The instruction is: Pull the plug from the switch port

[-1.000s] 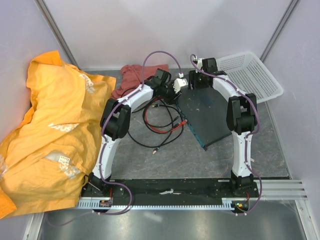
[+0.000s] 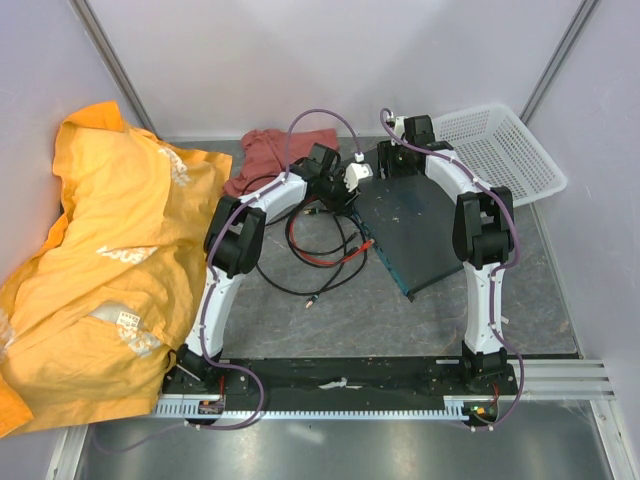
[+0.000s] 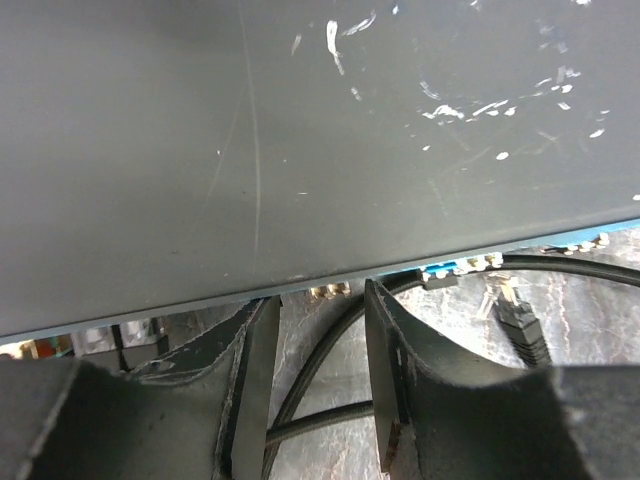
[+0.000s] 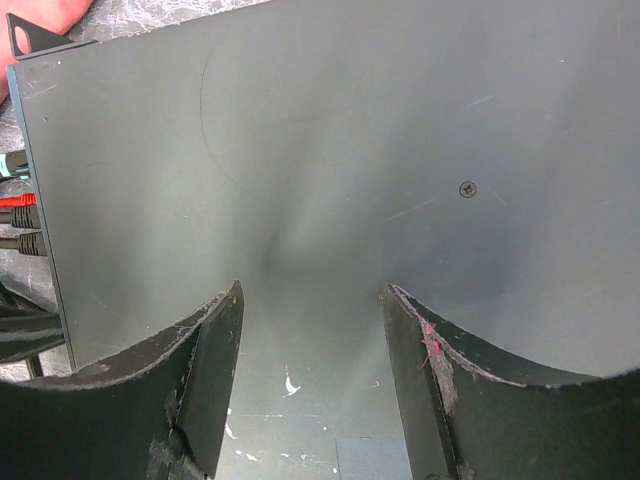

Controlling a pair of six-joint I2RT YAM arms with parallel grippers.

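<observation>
The switch (image 2: 425, 225) is a wide dark flat box, its blue-edged port side facing left. Beside that edge, my left gripper stands open; a bare gold port contact (image 3: 330, 290) shows behind the gap, and a black cable (image 3: 318, 362) runs lower down between the fingers. No plug is visibly held. Over the far part of the switch's top, my right gripper has its fingers apart and empty. In the right wrist view, a red plug (image 4: 18, 201) and black plugs (image 4: 22, 244) meet the switch's left edge.
Black and red cables (image 2: 368, 246) lie coiled left of the switch; one loose dark connector (image 3: 523, 328) shows beyond the left gripper. A red cloth (image 2: 262, 155) lies behind, a white basket (image 2: 535, 160) at back right, yellow cloth (image 2: 110, 260) at left. The front table is clear.
My left gripper moved a little down, beside the switch edge. The right arm shows no visible movement.
</observation>
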